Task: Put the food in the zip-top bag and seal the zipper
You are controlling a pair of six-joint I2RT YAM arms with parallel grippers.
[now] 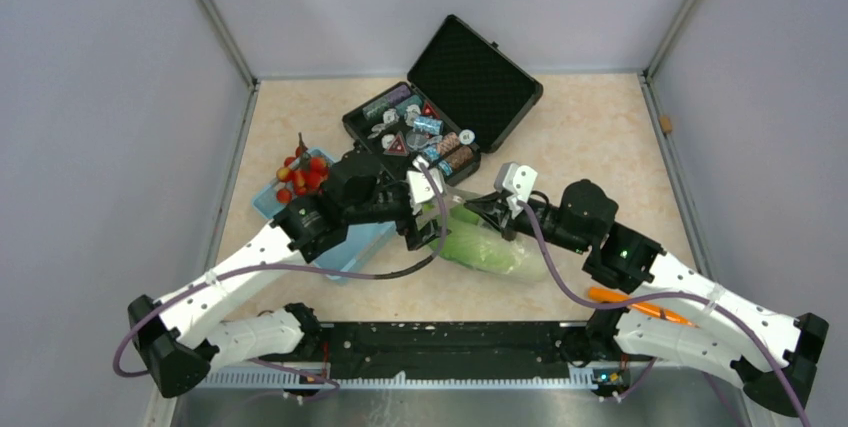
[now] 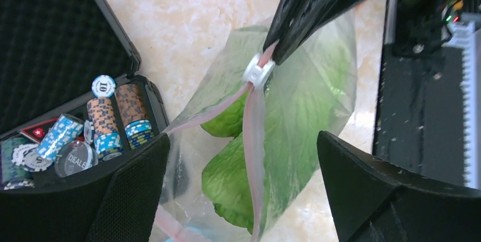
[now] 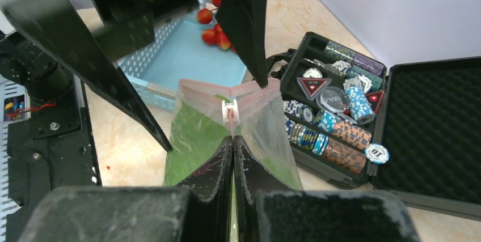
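In the left wrist view, the clear zip top bag (image 2: 334, 77) holds green leafy food (image 2: 227, 182). Its mouth gapes, with the pink zipper strips apart below the white slider (image 2: 258, 73). Just past that slider, my right gripper is shut on the bag's zipper end. My left gripper stands open, one finger either side of the bag mouth and nothing clamped between them. From above, the bag (image 1: 525, 262) lies below both grippers, its mouth mostly hidden by them.
A blue basket (image 1: 365, 242) with red tomatoes (image 1: 300, 179) stands at the left, partly behind my left arm. The open black case (image 1: 475, 77) of poker chips sits close behind the bag. Near my right arm lies an orange object (image 1: 605, 295). Table at the back right is clear.
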